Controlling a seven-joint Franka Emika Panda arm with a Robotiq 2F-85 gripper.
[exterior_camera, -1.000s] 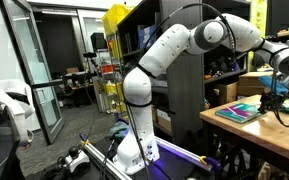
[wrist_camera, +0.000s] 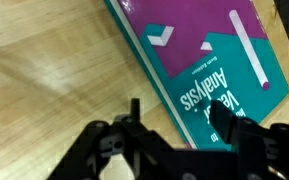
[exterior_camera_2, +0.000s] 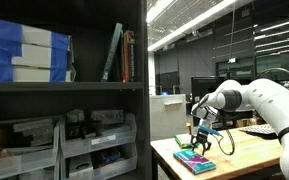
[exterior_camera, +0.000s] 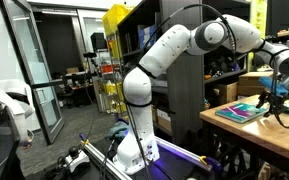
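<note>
A teal and purple book (wrist_camera: 224, 85) with "Vector Analysis" on its cover lies flat on the wooden table; it also shows as the book (exterior_camera: 241, 111) in exterior view 1 and the book (exterior_camera_2: 194, 162) in exterior view 2. My gripper stands part open over the book's pale long edge, one finger (wrist_camera: 134, 112) on the bare-wood side and the other over the cover. Whether either fingertip touches the book cannot be told. In exterior view 1 the gripper (exterior_camera: 277, 110) points down beside the book.
A dark shelf (exterior_camera_2: 64, 105) rises at left in exterior view 2, with upright books (exterior_camera_2: 114, 55), blue-and-white boxes (exterior_camera_2: 29, 60) and clear bins (exterior_camera_2: 99, 150). Cardboard boxes (exterior_camera: 224, 92) stand behind the table (exterior_camera: 246, 130) in exterior view 1. Bare wood lies beside the book.
</note>
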